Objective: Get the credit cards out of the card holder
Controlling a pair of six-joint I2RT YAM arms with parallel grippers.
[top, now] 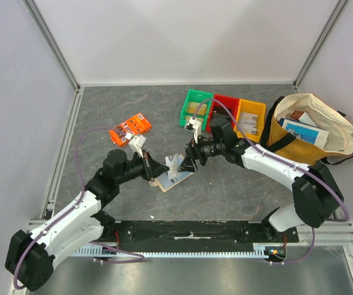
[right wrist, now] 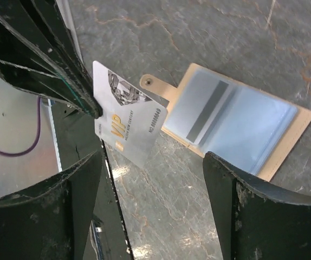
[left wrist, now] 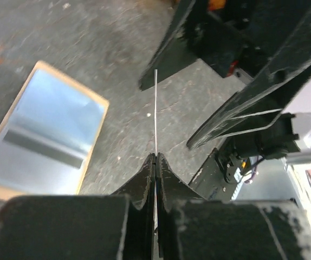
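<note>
My left gripper [top: 158,169] is shut on a white VIP card [right wrist: 129,120], which shows edge-on as a thin line between its fingertips in the left wrist view and face-on in the right wrist view. Below lies the card holder [left wrist: 41,130] flat on the grey floor, a tan board with a tab and pale blue contents crossed by a dark strip [right wrist: 207,111]. My right gripper [top: 189,161] is raised over the holder with its fingers apart and nothing between them.
An orange flat item [top: 130,128] lies at upper left. Green [top: 186,117], red [top: 226,101] and yellow [top: 258,110] bins stand at the back. A tote bag [top: 312,147] is at right. The front middle is clear.
</note>
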